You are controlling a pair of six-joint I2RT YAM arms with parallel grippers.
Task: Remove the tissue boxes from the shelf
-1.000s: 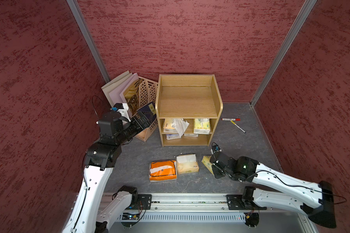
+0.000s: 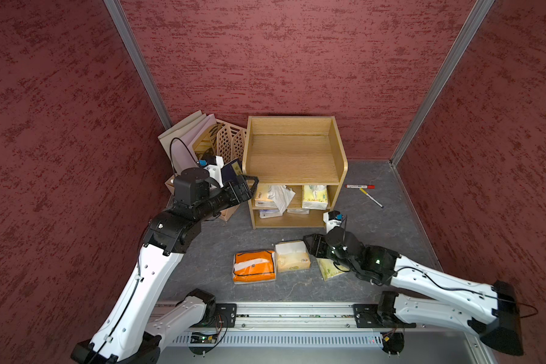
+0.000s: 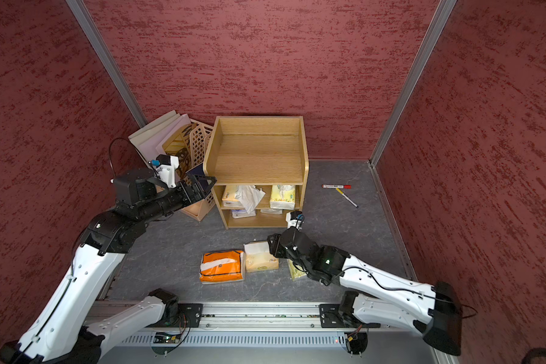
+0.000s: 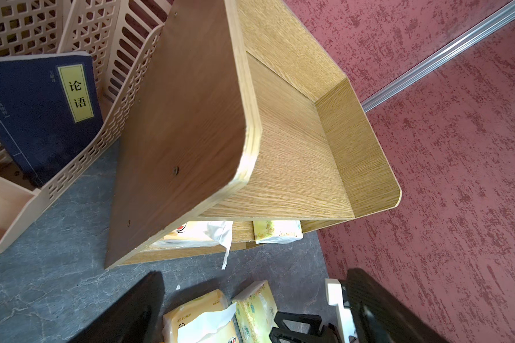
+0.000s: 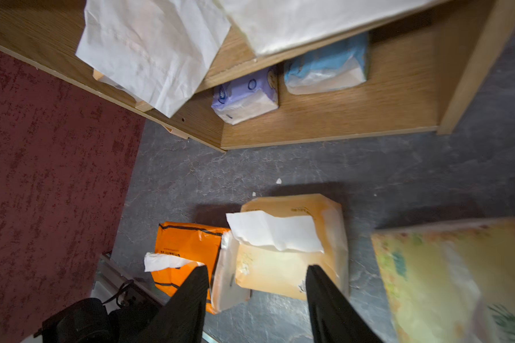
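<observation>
Three tissue packs lie on the grey floor before the wooden shelf (image 2: 294, 154): an orange one (image 2: 254, 267), a beige one (image 2: 292, 257) and a yellow-green one (image 5: 457, 274), partly hidden by my right arm in the top views. My right gripper hangs over the floor near the beige pack, open with nothing between its fingers. On the shelf's middle level sit a pack with loose tissue (image 2: 274, 196) and a yellow pack (image 2: 315, 196). Below them are a purple pack (image 5: 246, 94) and a blue pack (image 5: 327, 65). My left gripper (image 2: 251, 187) stands open and empty beside the shelf's left wall.
A beige mesh basket (image 4: 97, 131) with a blue book (image 4: 43, 108) and folders stands left of the shelf. Two markers (image 2: 361, 187) lie at the right. Floor on that side is mostly clear.
My left gripper has moved right, toward the shelf's left side. My right gripper has left the yellow-green pack and swung up and left; that pack stays on the floor.
</observation>
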